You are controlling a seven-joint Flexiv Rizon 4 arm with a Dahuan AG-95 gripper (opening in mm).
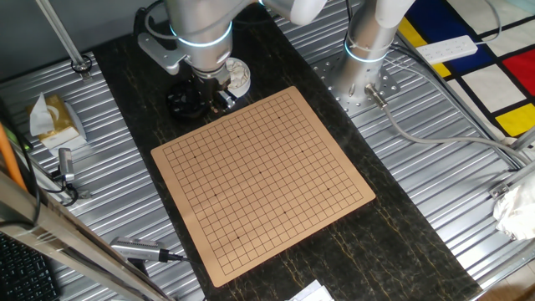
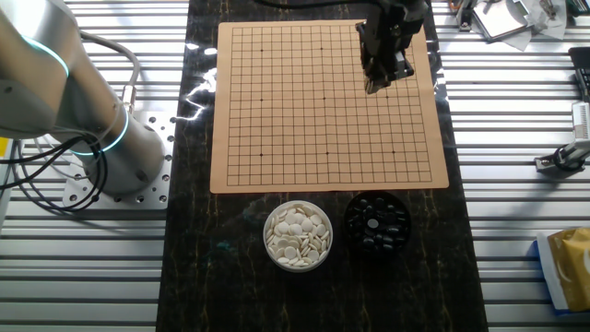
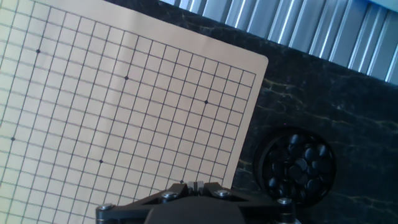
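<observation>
The tan Go board (image 1: 263, 184) lies bare on the dark marbled table, with no stones on its grid. Above the board's edge on the stone-bowl side hangs my gripper (image 1: 226, 104) in exterior view 1. In the wrist view the gripper has its fingertips together at the bottom, and no stone shows between them. A black bowl (image 3: 264, 152) of black stones sits right of the board there. Exterior view 2 shows the white bowl (image 2: 270, 242) of white stones beside the black bowl (image 2: 351, 231), both just off the board's edge.
The robot's base (image 1: 359, 79) stands on the slatted metal surface beside the table. A tissue box (image 1: 60, 124) is on the opposite side. White paper (image 1: 312, 292) lies at the table's near end. Bare dark tabletop surrounds the board and bowls.
</observation>
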